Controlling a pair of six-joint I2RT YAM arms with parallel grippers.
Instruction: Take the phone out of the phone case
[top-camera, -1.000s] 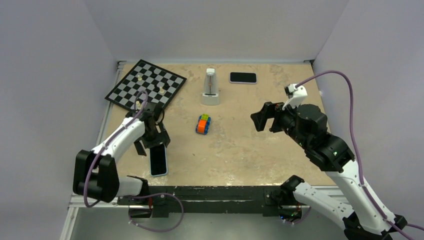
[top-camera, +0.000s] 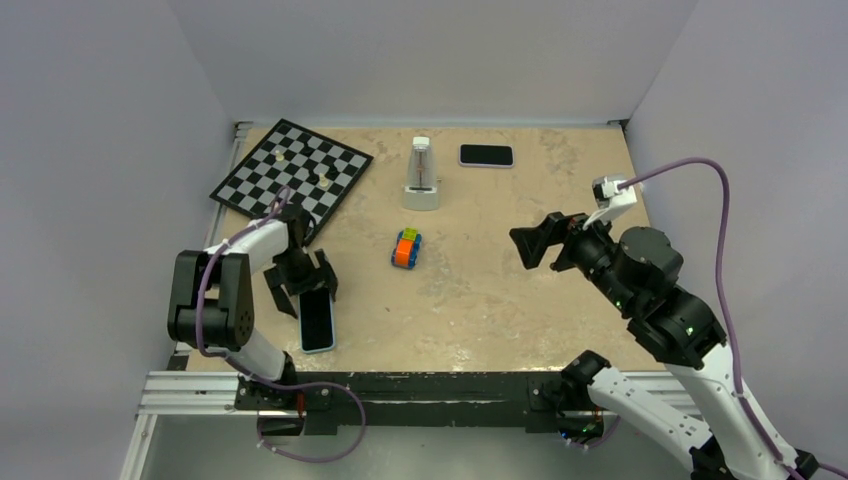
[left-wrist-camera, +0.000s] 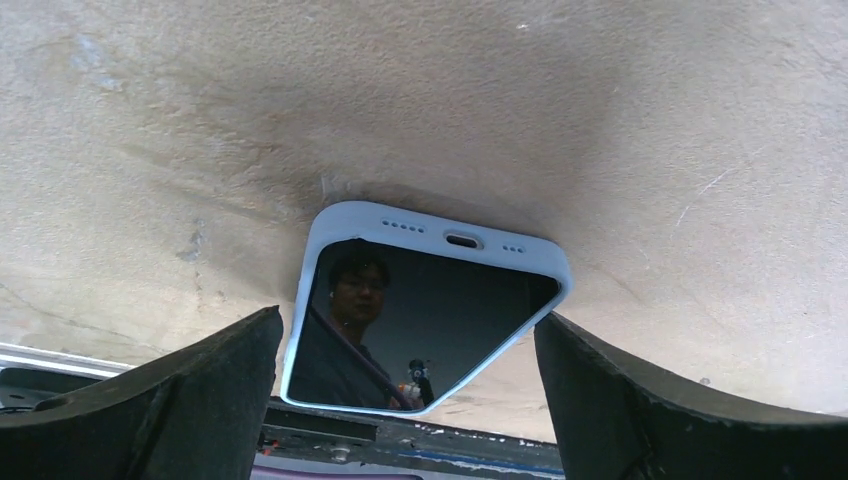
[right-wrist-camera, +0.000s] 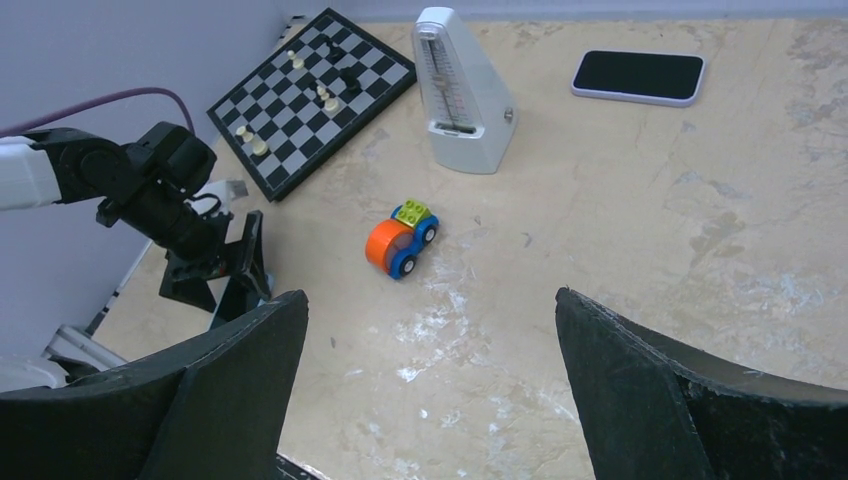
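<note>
A dark-screened phone (top-camera: 317, 320) in a light blue case (left-wrist-camera: 493, 244) lies face up near the table's front left edge. In the left wrist view its charging-port end points up the picture. My left gripper stands open over it, one finger on each side, with nothing clamped; whether the fingertips touch the case is hard to tell. From above, the left arm partly covers the phone's far end. Over the right half of the table, my right gripper hangs open and empty.
At the back lies another phone (top-camera: 486, 155) with a pale rim. A white metronome (top-camera: 421, 175) and a small toy car (top-camera: 405, 249) occupy the middle. The chessboard (top-camera: 292, 170) is behind the left arm. Much of the right side is clear.
The left forearm has swung right and its gripper has shifted slightly at the phone's far end. My right arm has moved a little to the right. The phone has not moved.
</note>
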